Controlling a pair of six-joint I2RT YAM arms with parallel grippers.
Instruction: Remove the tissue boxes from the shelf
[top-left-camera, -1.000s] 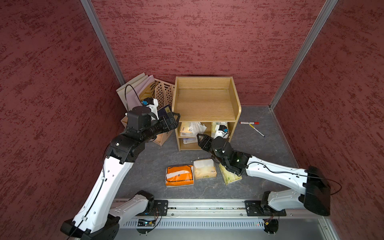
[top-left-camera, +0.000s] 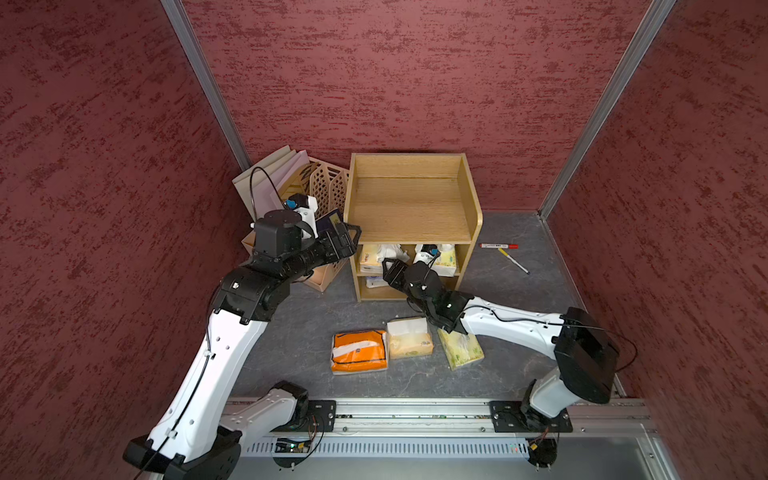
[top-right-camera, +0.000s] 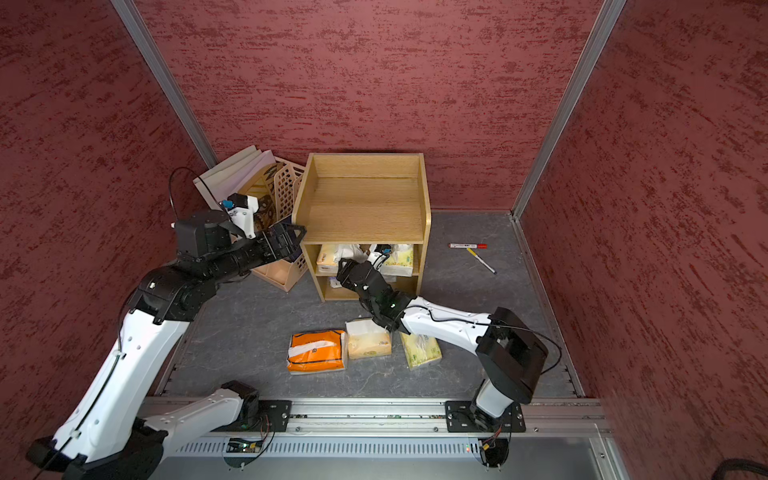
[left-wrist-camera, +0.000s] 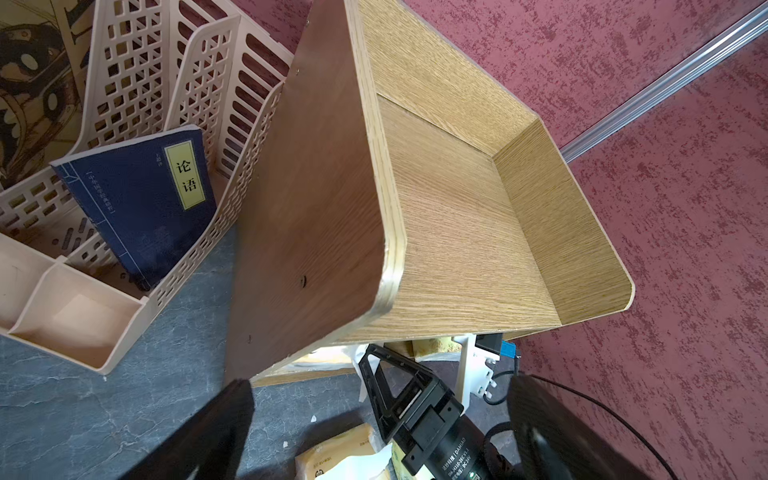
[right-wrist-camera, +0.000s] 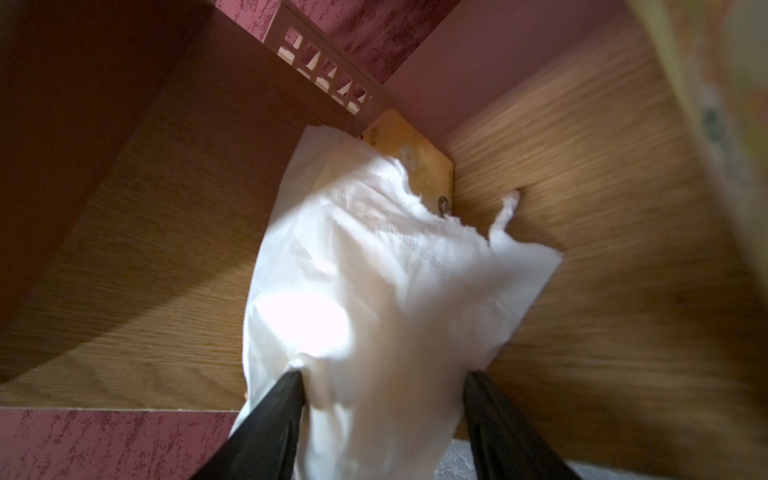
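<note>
On the shelf's middle level, a yellow tissue pack lies at the left and a yellow-green tissue pack at the right. A large white tissue sheet sticks out from the left pack. My right gripper is open at the shelf front; its two fingers flank that sheet without closing on it. A corner of yellow packaging shows behind the sheet. High beside the shelf's upper left edge, my left gripper stands open and empty, its blurred fingers wide apart.
An orange pack, a yellow pack and a green pack lie on the table before the shelf. A basket with a blue book adjoins its left side. Two markers lie right.
My right gripper has moved left and slightly inward toward the left tissue pack, its arm following. The left arm and the packs on the table look unchanged.
</note>
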